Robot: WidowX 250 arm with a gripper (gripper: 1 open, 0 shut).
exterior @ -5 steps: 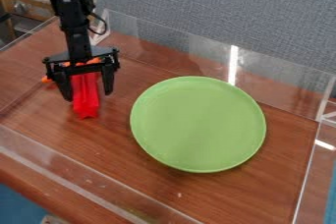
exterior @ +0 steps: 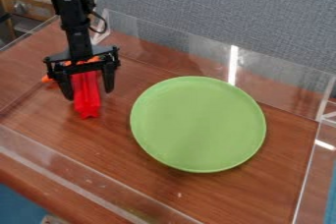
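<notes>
My black gripper (exterior: pixel 83 81) is open, its fingers low on either side of a red object (exterior: pixel 86 99) that lies lengthwise on the wooden table. A smaller orange piece sticks out behind the fingers at the left; whether it is part of the red object I cannot tell. The gripper hides the upper part of the red object. A large green plate (exterior: pixel 198 124) lies to the right, apart from both.
Clear low walls edge the wooden table (exterior: pixel 157 194); a grey textured panel (exterior: pixel 223 12) stands behind. Bare table surrounds the plate and lies in front of the red object.
My gripper has shifted very slightly over the red object; the plate has not moved.
</notes>
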